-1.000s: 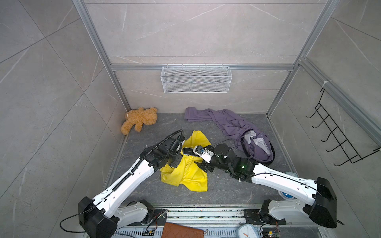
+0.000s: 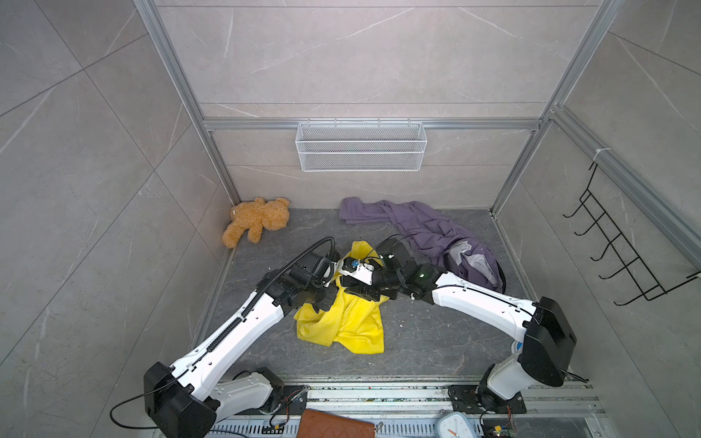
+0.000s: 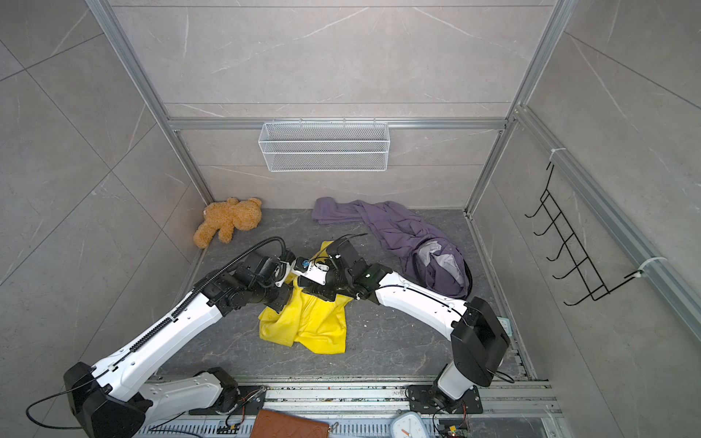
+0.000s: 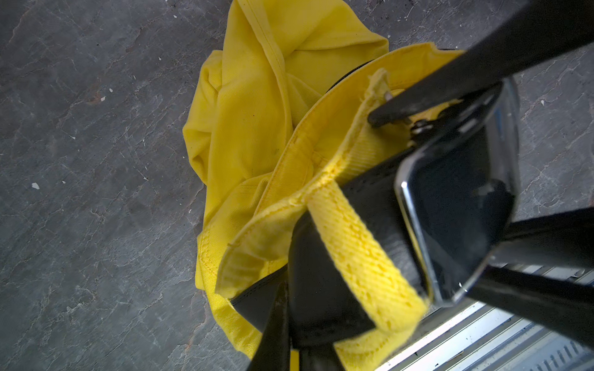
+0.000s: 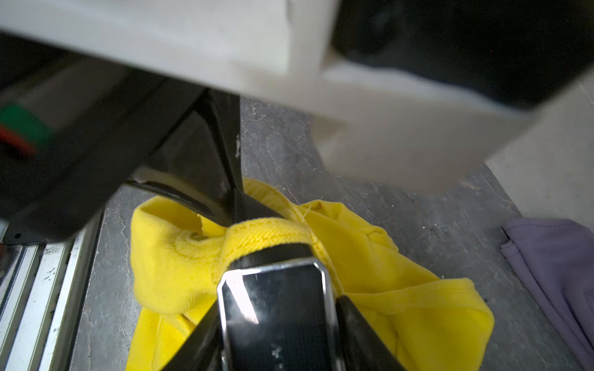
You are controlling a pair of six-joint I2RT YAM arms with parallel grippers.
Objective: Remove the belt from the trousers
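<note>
Yellow trousers [image 2: 339,328] lie crumpled mid-floor, their waistband raised between my grippers. A black belt with a chrome-framed buckle [image 5: 272,309] passes through a yellow loop [image 4: 365,259]. My left gripper [image 2: 328,292] is at the waistband, shut, its fingers low in its wrist view by the belt strap; whether anything is between them is unclear. My right gripper [image 2: 350,281] is at the buckle from the right, its fingers apart either side of it; I cannot tell whether they touch it.
A purple garment [image 2: 409,226] lies along the back right, a teddy bear [image 2: 259,215] in the back left corner. A white mesh shelf [image 2: 360,146] hangs on the back wall, a black hook rack [image 2: 613,241] on the right wall.
My right arm has moved up and toward the back, bringing its gripper closer to the left one at the belt. The left arm is almost unchanged.
</note>
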